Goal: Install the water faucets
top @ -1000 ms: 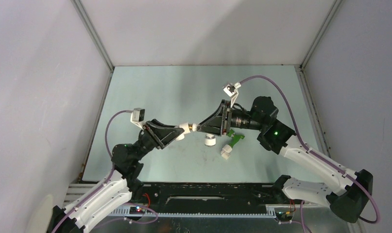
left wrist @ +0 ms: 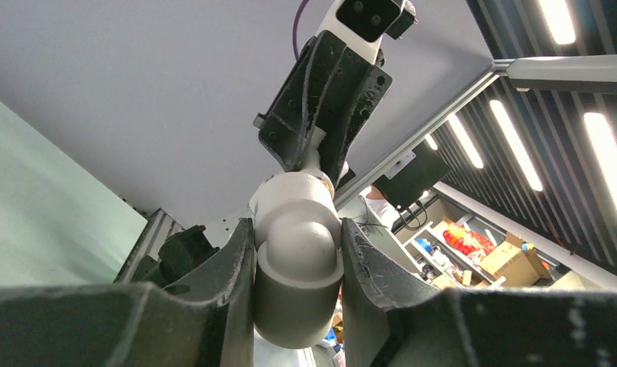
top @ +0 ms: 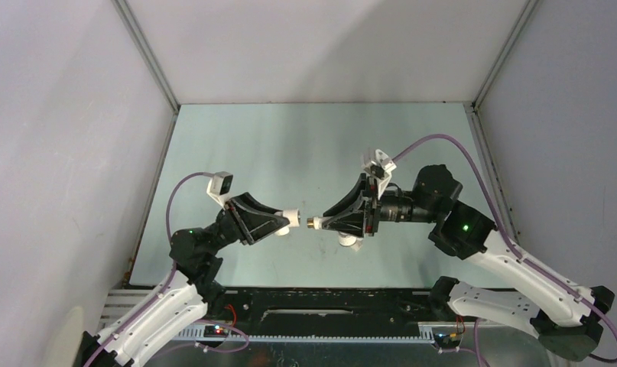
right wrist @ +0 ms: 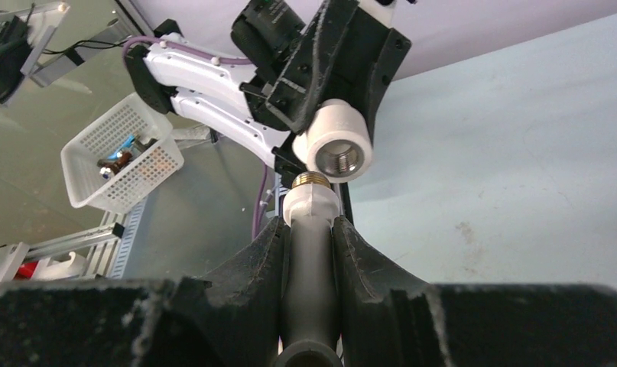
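Note:
My left gripper (top: pixel 280 217) is shut on a white elbow fitting (left wrist: pixel 296 229), its round mouth facing right in the top view. Across from it, my right gripper (top: pixel 329 222) holds a white faucet (right wrist: pixel 311 202) whose brass threaded end (top: pixel 311 222) points left at the fitting. A small gap separates the brass thread from the mouth. The right wrist view shows the fitting's threaded mouth (right wrist: pixel 339 157) up and to the right of the brass thread. Both parts are held in the air. Below the right gripper shows the faucet's white lower end (top: pixel 347 239).
Partly hidden under the right gripper, a white-ended piece (top: pixel 357 245) lies on the pale table (top: pixel 236 145). The rest of the tabletop is largely bare. Off the table stands a white perforated basket (right wrist: pixel 121 153) with metal parts inside.
About a second ago the brass end met the fitting's mouth. The right gripper has since drawn back rightward with the faucet, opening a gap. The left arm has barely shifted.

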